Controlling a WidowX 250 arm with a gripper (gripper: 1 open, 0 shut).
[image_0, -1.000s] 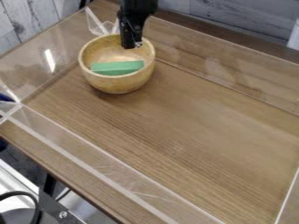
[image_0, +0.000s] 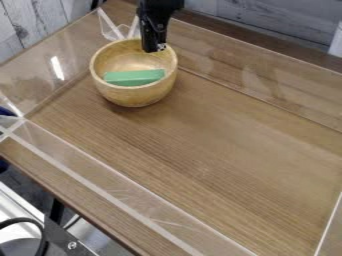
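A wooden bowl (image_0: 134, 92) sits on the wooden table (image_0: 214, 160) toward the upper left, with a green block (image_0: 131, 77) lying inside it. My black gripper (image_0: 154, 44) hangs over the back rim of the bowl, above and behind the block. It looks shut, with nothing visible between its fingers, though it is small and dark in the view.
Clear plastic panels run along the table's left side and lower left. A white object with a dark cable lies at the bottom left, off the table's edge. The right and front of the table are bare.
Very little differs; my gripper has shifted slightly over the back of the bowl, while the bowl and green block stay in place.
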